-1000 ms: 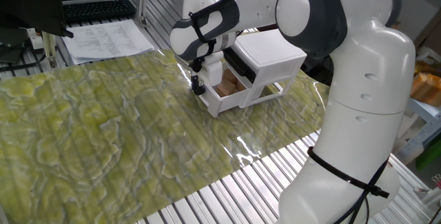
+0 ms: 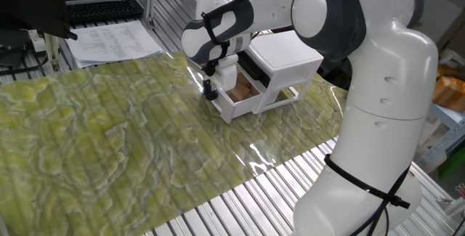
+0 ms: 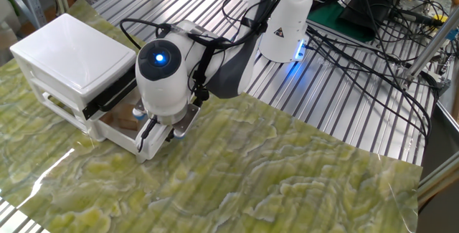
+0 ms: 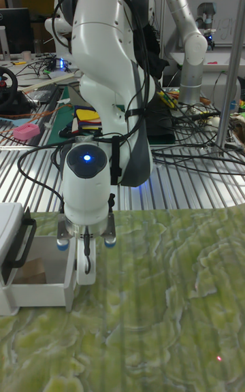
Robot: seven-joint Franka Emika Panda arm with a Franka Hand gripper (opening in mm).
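Observation:
A small white drawer unit [image 3: 79,54] stands on the green patterned sheet, its lower drawer [image 4: 40,295] pulled out. Inside the drawer lies a brown block [image 4: 32,271], also partly visible as brown shapes [image 2: 242,89] in exterior view 1. My gripper [image 4: 87,243] points down over the drawer's front end, fingers spread wide. One blue-tipped finger [image 4: 62,244] is on the drawer's inner side and the other [image 4: 110,243] is on the outer side, with the front panel between them. The gripper is open; whether either finger touches the panel, I cannot tell.
The patterned sheet [image 3: 287,168] is bare in front of the drawer. Papers [image 2: 112,43] and a keyboard [image 2: 102,11] lie beyond its edge. Cables [image 3: 380,82] run across the slatted metal table near the arm's base.
My gripper has shifted very slightly down and right in exterior view 1. The drawer still stands pulled out, with no clear movement.

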